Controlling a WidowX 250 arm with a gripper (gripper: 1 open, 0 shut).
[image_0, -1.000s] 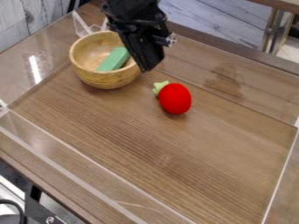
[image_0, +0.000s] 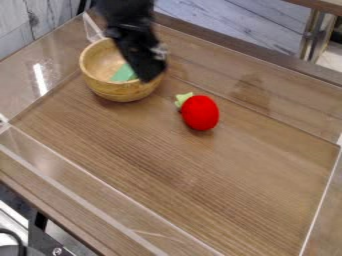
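Observation:
A wooden bowl (image_0: 123, 91) sits at the upper left with a green object (image_0: 124, 73) partly visible inside it. A red strawberry-like object with a green top (image_0: 199, 113) lies on the table to the right of the bowl. The dark robot arm and gripper hang blurred at the top centre, over the bowl's back part; whether the gripper is open or shut does not show.
The wooden table (image_0: 187, 190) is clear across its front and right. A pale wooden edge or piece of furniture (image_0: 310, 10) is at the top right corner.
The gripper has moved to the left, further over the bowl. The objects on the table look unmoved.

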